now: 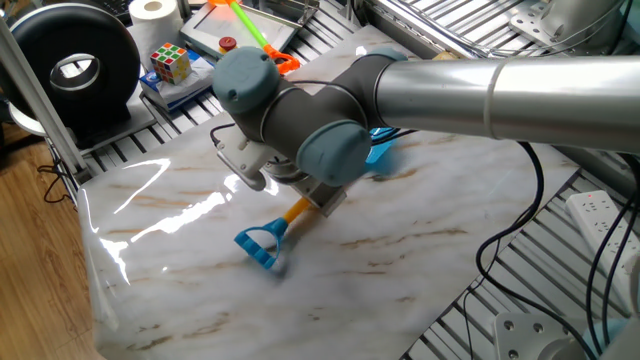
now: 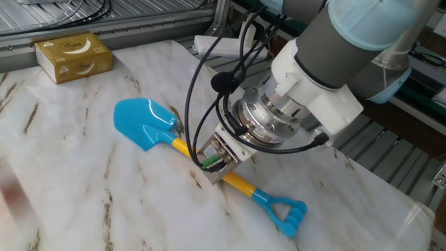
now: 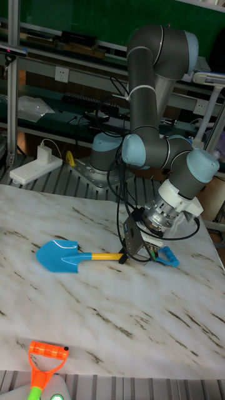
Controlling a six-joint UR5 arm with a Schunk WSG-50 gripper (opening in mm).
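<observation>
The toy shovel has a blue blade (image 2: 145,122), a yellow shaft (image 2: 240,185) and a blue D-shaped handle (image 2: 284,213). My gripper (image 3: 123,257) is across the middle of that shaft and looks shut on it, though its metal bracket hides most of the finger contact. In exterior view 1 the arm covers most of the shaft; the shovel handle (image 1: 262,243) sticks out at lower left and a bit of blade (image 1: 382,150) shows behind the wrist. The shovel lies close over the marble-patterned tabletop (image 3: 100,320); any gap beneath it is hard to judge.
A gold box (image 2: 73,57) stands at the table's far corner. Off the table edge are an orange-and-green toy handle (image 3: 48,353), a Rubik's cube (image 1: 170,62) and a power strip (image 1: 605,225). Cables (image 2: 191,97) loop beside the wrist. Much of the tabletop is bare.
</observation>
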